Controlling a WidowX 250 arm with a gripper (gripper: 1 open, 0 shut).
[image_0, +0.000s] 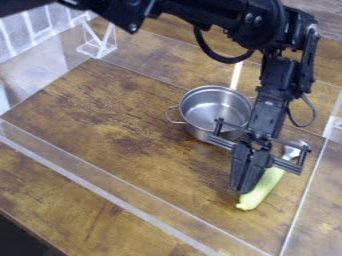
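My gripper is low over the wooden table at the right, its fingers pointing down and shut, with nothing seen between them. A pale yellow-green corn cob or similar long vegetable lies just right of the fingertips, partly hidden behind the gripper. A silver utensil, perhaps a spoon, shows behind the gripper, mostly hidden. A steel pot with side handles stands behind and left of the gripper.
The wooden table is clear on the left and front. Clear plastic edges run along the sides, and a white rack sits at the back left.
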